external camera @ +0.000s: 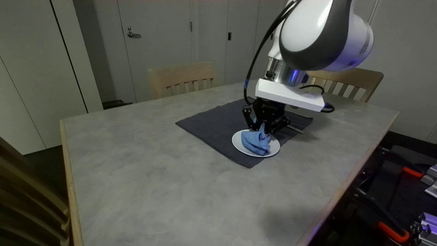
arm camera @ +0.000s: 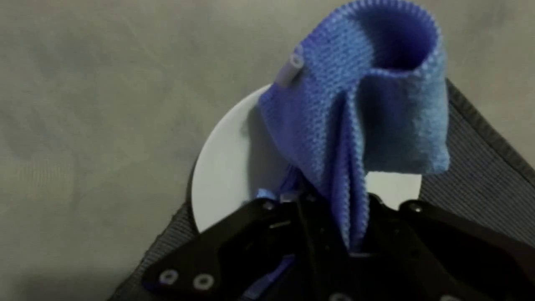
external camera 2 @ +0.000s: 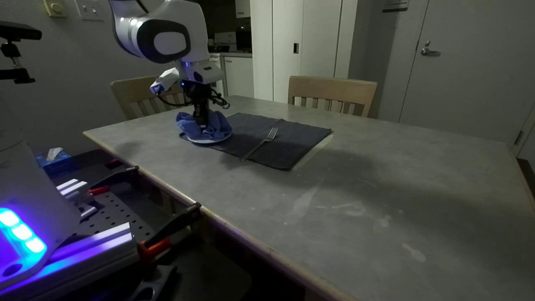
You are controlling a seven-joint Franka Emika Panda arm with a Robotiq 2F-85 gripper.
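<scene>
A blue cloth (external camera: 255,142) hangs bunched from my gripper (external camera: 262,125), whose fingers are shut on a pinched fold of it. It sits over a white plate (external camera: 237,142), covering much of the plate's middle. In the wrist view the fold of cloth (arm camera: 321,115) rises between the dark fingers, and a bare strip of the plate (arm camera: 220,165) shows on the left. From the other side, the cloth (external camera 2: 220,125) spreads around the gripper (external camera 2: 202,125) above the plate's rim (external camera 2: 205,141). Whether the cloth's underside rests on the plate, I cannot tell.
Beneath the plate lies a dark grey placemat (external camera: 213,127) near the table's far right part. On the placemat, a fork (external camera 2: 261,144) lies beside the plate. The rest of the grey table (external camera: 164,184) is clear. Clamps (external camera 2: 160,230) grip the table's edge near the robot base.
</scene>
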